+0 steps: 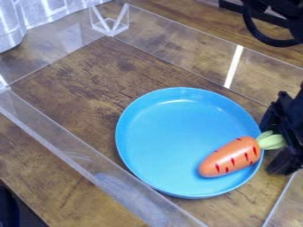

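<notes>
A toy carrot (231, 158), orange with dark stripes and a pale green top, lies tilted in the right part of a light blue plate (154, 133). My black gripper (275, 142) is at the right edge of the view, beside the plate's rim at the carrot's green end. Its fingers are mostly out of view or dark, so their grip on the carrot is unclear.
Clear plastic walls (95, 164) surround the wooden surface (83, 89). A white cloth (10, 18) is at the top left. The wood left of and behind the plate is bare.
</notes>
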